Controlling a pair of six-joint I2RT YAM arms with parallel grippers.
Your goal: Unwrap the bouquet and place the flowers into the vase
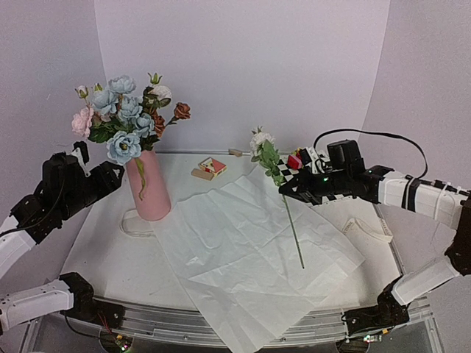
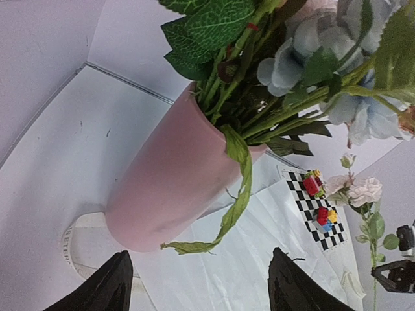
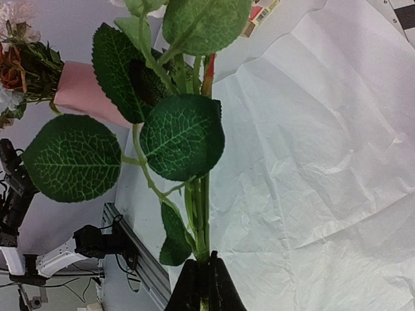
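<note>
A pink vase (image 1: 151,187) stands at the left of the table, filled with blue, pink, white and brown flowers (image 1: 126,110). My right gripper is shut on the green stem of a white flower (image 1: 261,140). That flower is held roughly upright above the paper, its bare lower stem (image 1: 294,232) hanging down and slightly to the right. In the right wrist view its leaves (image 3: 183,137) fill the middle. My left gripper is open and empty, to the left of the vase, which fills the upper middle of the left wrist view.
White crinkled paper (image 1: 235,250) covers the table's middle. A small box (image 1: 213,166) lies behind it. Toy blocks (image 2: 322,217) rest on a checkered board (image 2: 305,197), partly behind the right arm. A pale strap loop (image 1: 135,224) lies by the vase's base.
</note>
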